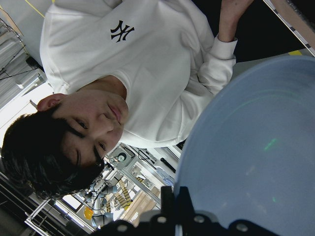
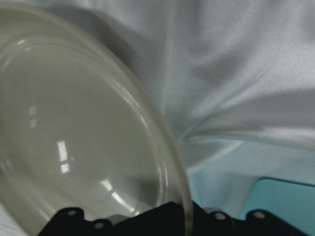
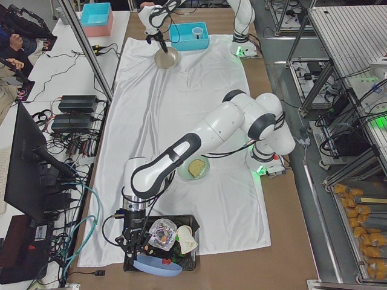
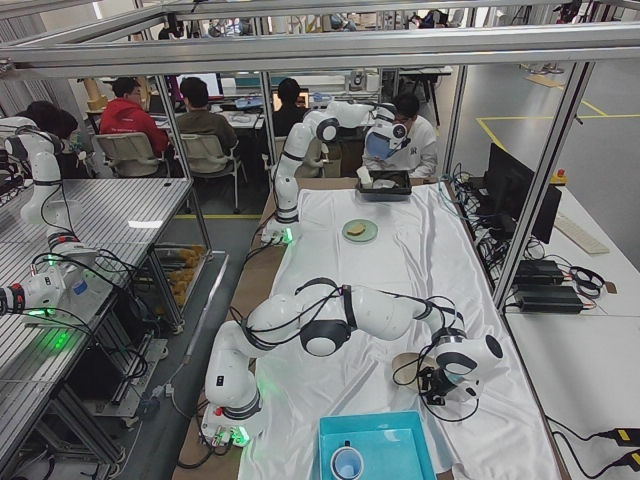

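Observation:
My left gripper is shut on the rim of a light blue bowl, held over a dark tray of items; the bowl fills the right of the left wrist view. At the other end of the table my right gripper is at a beige plate, shut on its rim, which runs between the fingers in the right wrist view.
A green plate with a yellow item lies mid-table. A turquoise tray holding a mug stands beside the right arm. The white cloth is otherwise clear. A seated person is close behind the left gripper.

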